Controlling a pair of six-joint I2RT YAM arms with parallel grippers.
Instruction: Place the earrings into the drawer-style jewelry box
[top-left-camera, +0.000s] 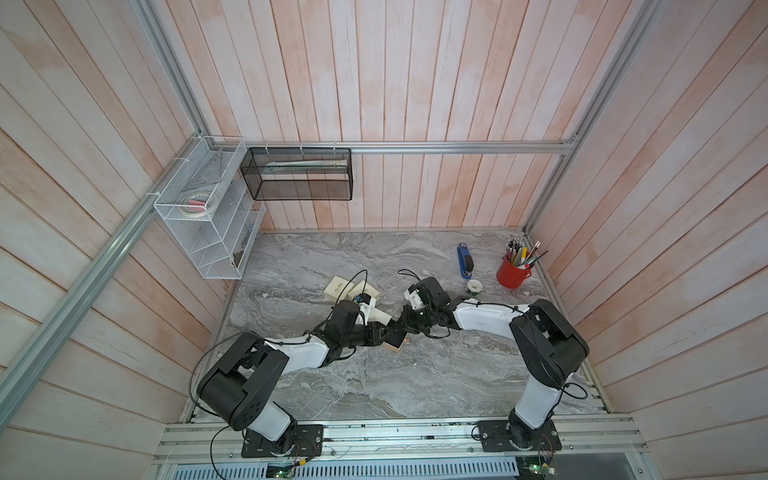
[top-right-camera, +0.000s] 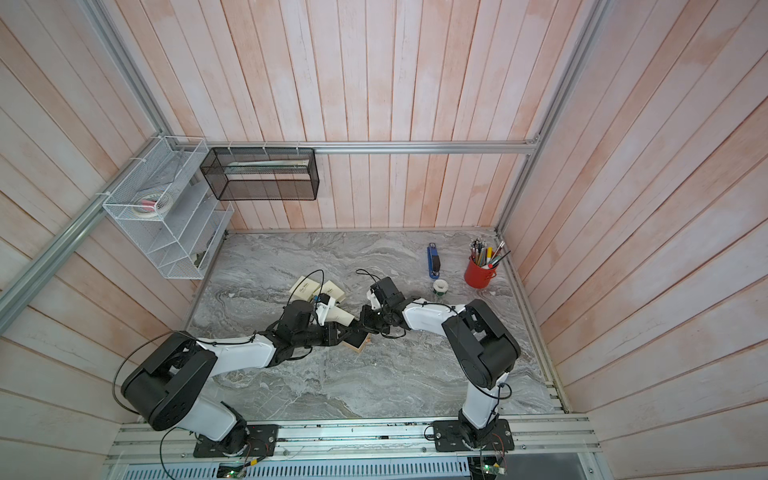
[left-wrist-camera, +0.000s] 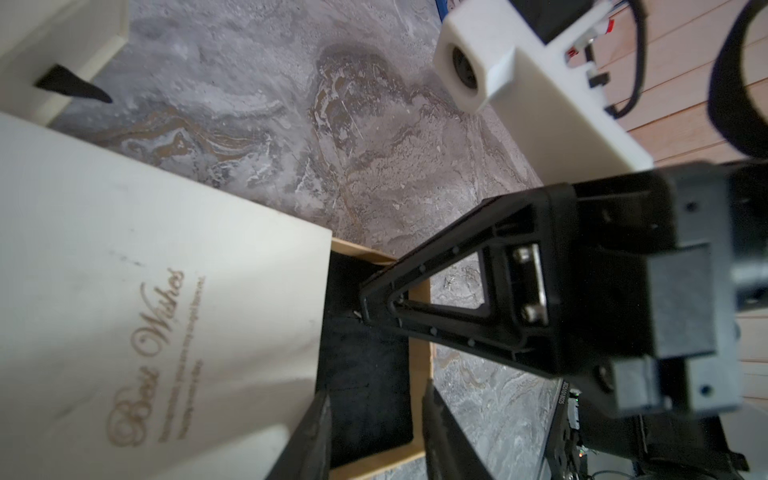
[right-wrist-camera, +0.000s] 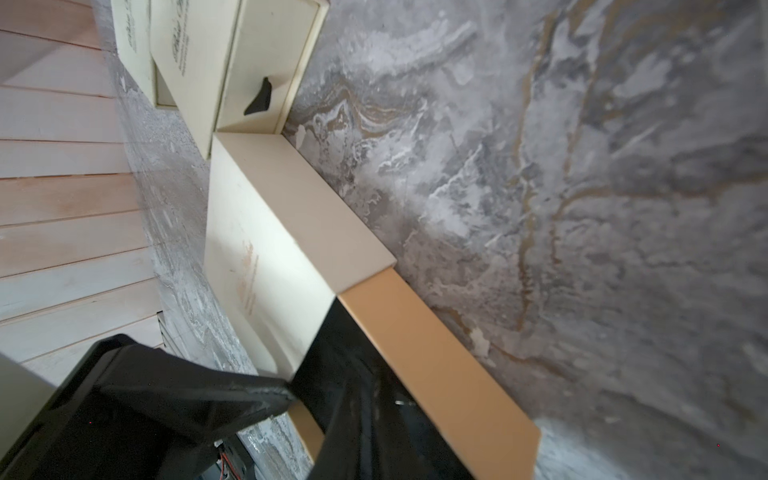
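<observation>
A cream jewelry box (left-wrist-camera: 184, 320) lettered "Best Wishes" lies on the table with its tan, black-lined drawer (left-wrist-camera: 364, 376) pulled out. My right gripper is shut, its fingertips down inside the drawer. A tiny silvery glint, perhaps an earring (right-wrist-camera: 404, 402), shows on the lining beside them; nothing clear shows between the fingers. My left gripper is at the drawer's near side, its fingers apart with part of the drawer between them. How firmly they grip it cannot be told. Both grippers (top-left-camera: 379, 334) meet over the box in the top left view.
Two more cream boxes (top-left-camera: 337, 289) lie behind the open one, close to its far end. A blue stapler (top-left-camera: 465, 261), a small white cup (top-left-camera: 474, 285) and a red pen pot (top-left-camera: 513, 273) stand at the back right. The front of the table is clear.
</observation>
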